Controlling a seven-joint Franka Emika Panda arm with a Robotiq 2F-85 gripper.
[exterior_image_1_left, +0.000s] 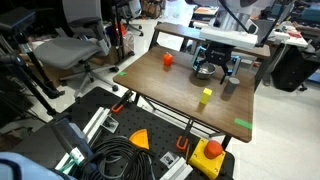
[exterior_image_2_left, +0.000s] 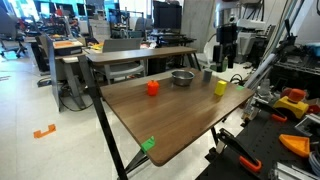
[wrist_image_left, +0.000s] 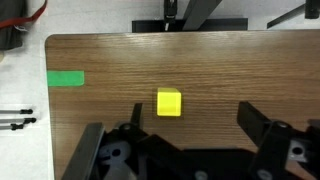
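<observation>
A small yellow block (exterior_image_1_left: 205, 96) stands on the brown table (exterior_image_1_left: 180, 90), and it also shows in the second exterior view as a yellow block (exterior_image_2_left: 220, 88). From the wrist view, the yellow block (wrist_image_left: 169, 102) lies a little ahead of the gap between my dark fingers, left of its middle. My gripper (exterior_image_1_left: 214, 71) hangs above the far part of the table, pointing down, near a metal bowl (exterior_image_1_left: 204, 70) that it partly covers. Its fingers are wide open and empty. A grey cup (exterior_image_1_left: 231, 87) stands just right of the gripper in the first exterior view.
An orange-red object (exterior_image_1_left: 168, 61) sits at the table's far left. Green tape strips (exterior_image_1_left: 243, 123) mark the table's edge. In front stand a yellow-and-red object (exterior_image_1_left: 208, 156) and coiled black cables (exterior_image_1_left: 108, 160). The table's front left is clear.
</observation>
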